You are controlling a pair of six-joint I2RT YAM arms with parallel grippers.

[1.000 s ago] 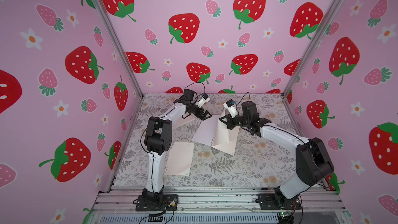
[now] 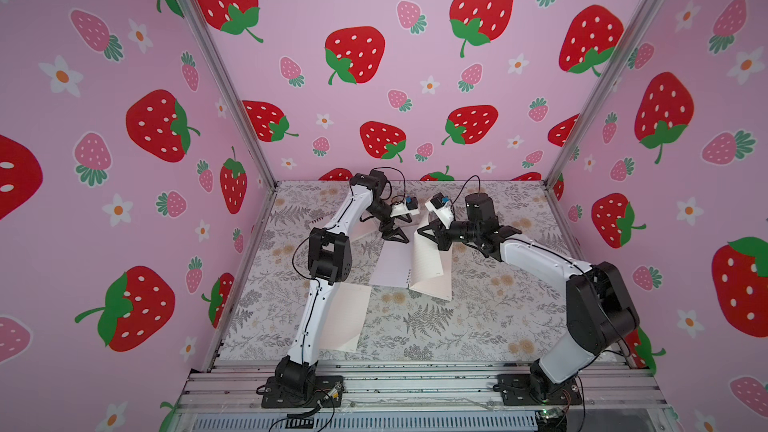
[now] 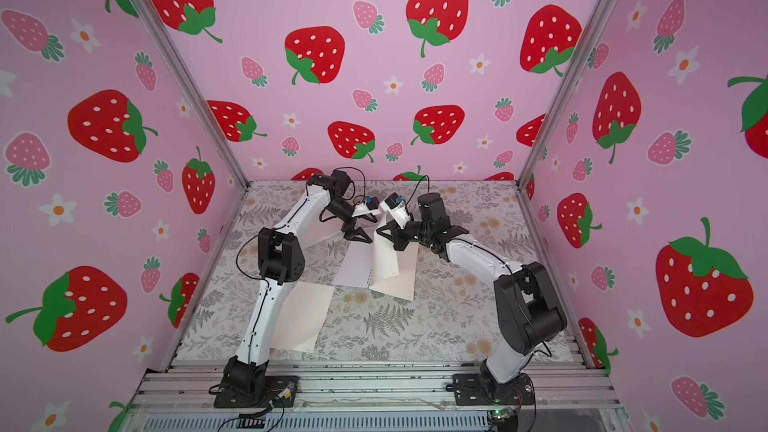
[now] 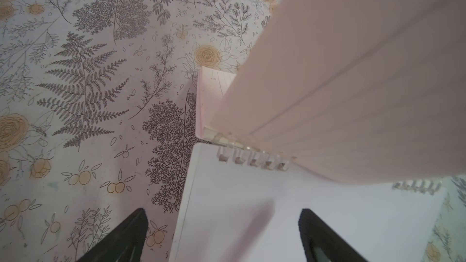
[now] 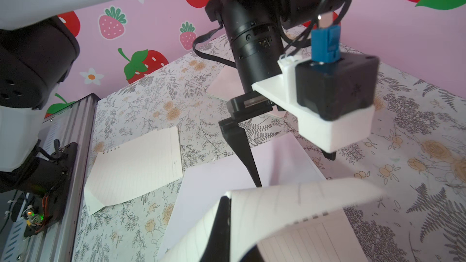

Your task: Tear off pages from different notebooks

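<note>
The spiral notebook lies open at mid-table, its white cover (image 4: pixel 310 189) folded out to the left of the rings. One lined page (image 4: pixel 349 82) is raised and curled above the rings. My right gripper is shut on that page, whose paper passes between its fingers. The rest of the pages (image 5: pixel 310 242) lie under the raised one. Over the white cover, near the spiral, my left gripper stands open with nothing between its fingers. In the right wrist view, part of the raised page hides one left fingertip's lower end.
A loose lined sheet (image 5: pixel 136 165) with a ragged edge lies at the front left. Another sheet (image 2: pixel 364 230) is partly hidden beneath the left arm at the back left. The table's right side is clear.
My left gripper has moved right, over the white cover near the spiral. The notebook has turned slightly and the loose front-left sheet has slid a little forward. The right gripper keeps the page raised.
</note>
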